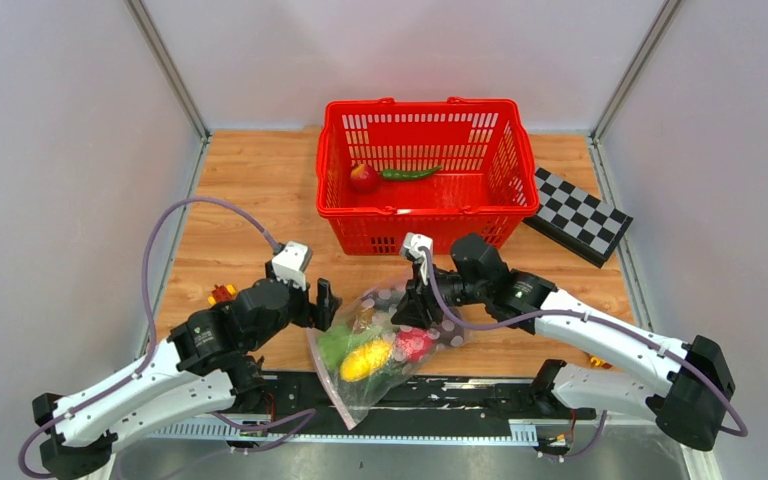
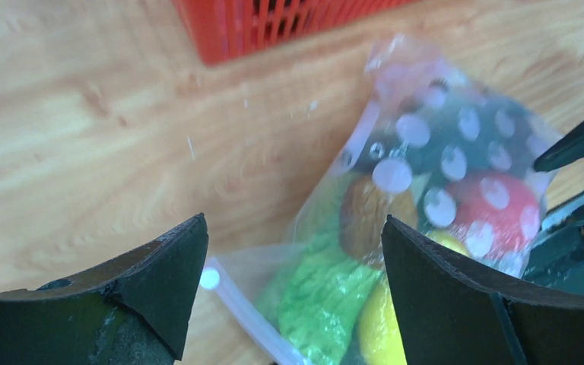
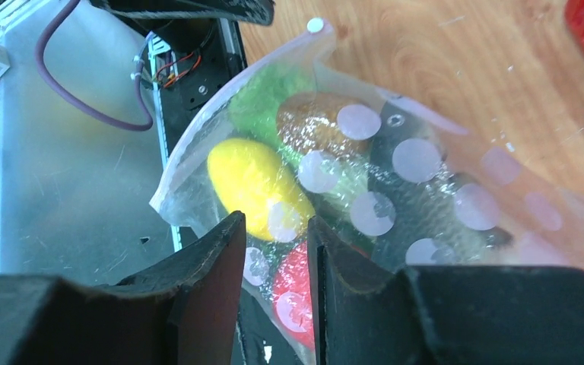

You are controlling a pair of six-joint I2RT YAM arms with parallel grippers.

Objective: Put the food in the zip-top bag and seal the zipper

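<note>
The clear zip bag lies at the table's front edge, its lower part over the black rail. Inside it are a yellow food piece, a red one, a brown one and green leaves. My right gripper hangs just over the bag's right part, its fingers part open; the right wrist view shows bag below the fingers, nothing clearly held. My left gripper stands open near the bag's upper left corner. In the left wrist view, the bag's strip edge shows between and below its fingers.
Behind the bag a red basket holds a red fruit and a green pepper. A checkered board lies to the right. Bare wood is free at the left and between bag and basket.
</note>
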